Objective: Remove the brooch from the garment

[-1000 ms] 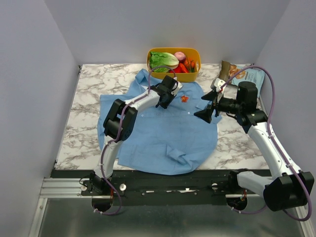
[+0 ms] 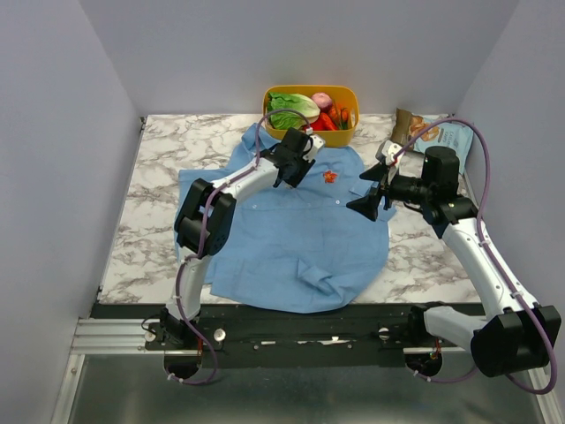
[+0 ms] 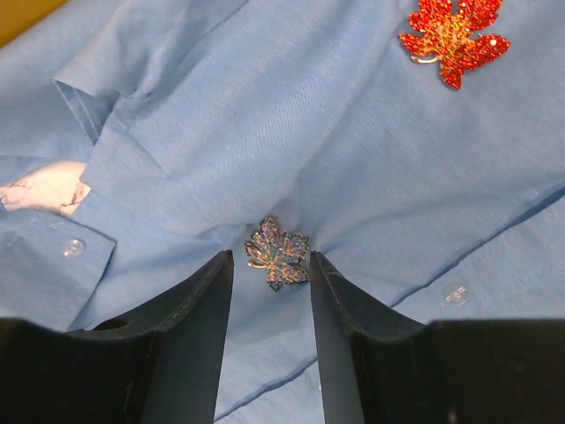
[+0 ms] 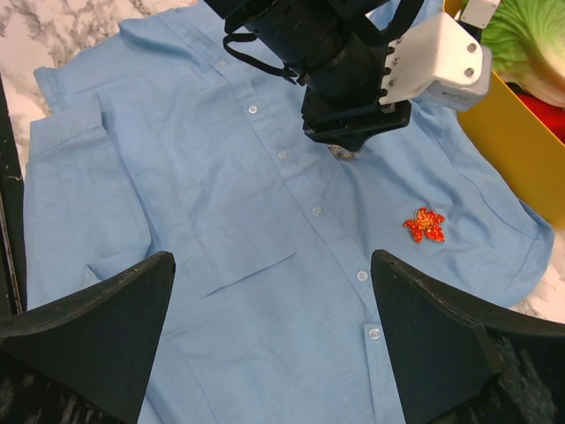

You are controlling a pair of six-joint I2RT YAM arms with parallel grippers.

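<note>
A blue shirt (image 2: 282, 247) lies spread on the marble table. A dark glittery leaf brooch (image 3: 276, 253) sits on it just ahead of my left gripper, whose fingers stand apart, nothing visibly held between them. In the top view my left gripper (image 2: 296, 173) covers that brooch. A red leaf brooch (image 2: 329, 177) lies to its right, also seen as a red brooch (image 4: 424, 224) in the right wrist view. My right gripper (image 2: 371, 199) hangs open over the shirt's right side.
A yellow bin (image 2: 311, 135) of vegetables stands at the back behind the shirt. A snack bag (image 2: 446, 139) lies at the back right. Bare marble table (image 2: 150, 212) shows at the left.
The left arm has shifted slightly, its wrist now a little higher or further back in the top view. The right arm has stayed still.
</note>
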